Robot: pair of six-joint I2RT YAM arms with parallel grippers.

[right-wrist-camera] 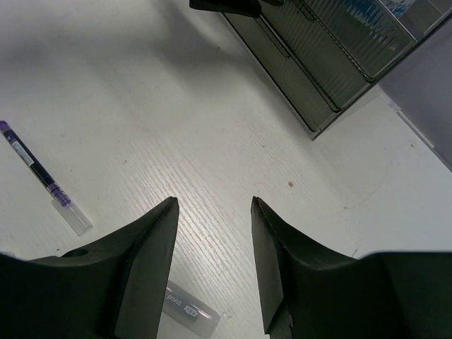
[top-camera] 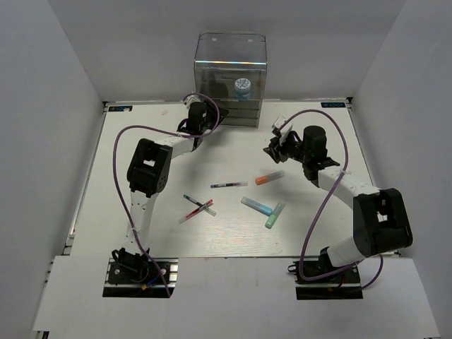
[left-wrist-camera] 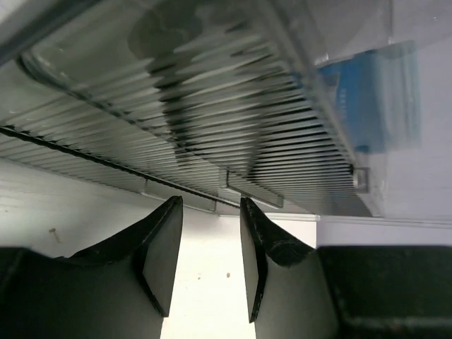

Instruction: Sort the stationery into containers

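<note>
My left gripper (top-camera: 215,113) is at the left front of the clear drawer organizer (top-camera: 246,113), its fingers open over the ridged drawer fronts in the left wrist view. My right gripper (top-camera: 275,150) hovers right of centre; its fingers (right-wrist-camera: 148,254) stand apart in its wrist view, and whether they grip anything is unclear. On the table lie a dark pen (top-camera: 228,185), two crossed pens (top-camera: 193,212), an orange tube (top-camera: 269,177), a blue tube (top-camera: 256,205) and a green tube (top-camera: 275,215).
A blue-white round container (top-camera: 242,88) is in the organizer's upper part. The table (top-camera: 113,212) is clear at the left and far right. Walls surround it on the sides and back.
</note>
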